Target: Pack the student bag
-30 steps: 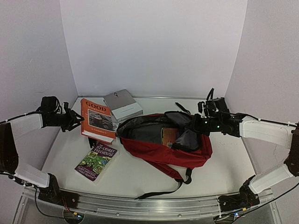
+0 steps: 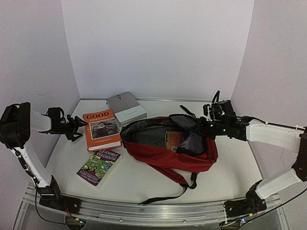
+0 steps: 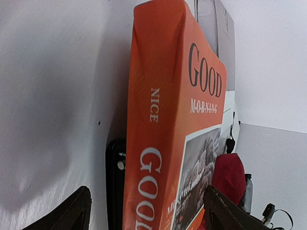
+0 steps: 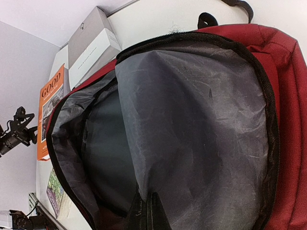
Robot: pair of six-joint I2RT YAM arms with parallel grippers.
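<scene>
The red backpack (image 2: 163,158) lies with its grey-lined main compartment gaping, a brown book (image 2: 173,140) visible inside. At its right end my right gripper is shut on the edge of the bag's grey-lined flap (image 4: 192,124). The thick orange "Good Morning" book (image 2: 102,130) lies left of the bag, cover up. In the left wrist view its orange spine (image 3: 151,115) faces my left gripper, whose fingers stand wide apart, gripping nothing. From above, my left gripper is just off the book's left edge. A paperback with a purple and green cover (image 2: 99,167) lies in front of it.
A grey and white box (image 2: 125,108) sits behind the orange book, close to the bag. Under that book's spine pokes a black object (image 3: 115,184). Bag straps (image 2: 165,197) trail toward the front edge; bare table shows at front right.
The orange book, earlier tilted up against my left gripper, has come down flatter. My left gripper is now free beside it, and the left arm's elbow has risen. The right arm is still.
</scene>
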